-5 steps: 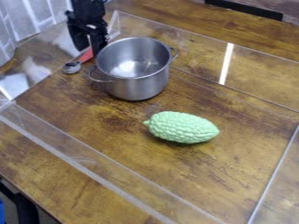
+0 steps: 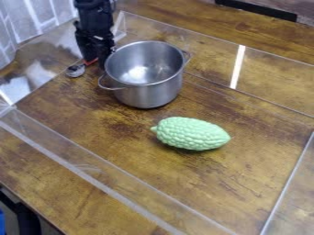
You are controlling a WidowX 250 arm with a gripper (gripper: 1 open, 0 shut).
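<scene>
The black gripper (image 2: 95,50) is at the upper left, low behind the left rim of a steel pot (image 2: 145,83) with two handles. A spoon (image 2: 76,70) with a silver bowl and red handle lies on the wood left of the pot, its handle mostly hidden by the gripper. Whether the gripper is open or shut, or has anything between its fingers, I cannot tell. A pale green bitter gourd (image 2: 190,134) lies in front of the pot to the right.
Clear panels edge the wooden work surface (image 2: 147,184) on several sides. The front and right parts of the wood are clear apart from the gourd.
The gripper has come down toward the spoon's handle, covering more of it. The gourd looks unchanged, but the pot has shifted slightly to the right.
</scene>
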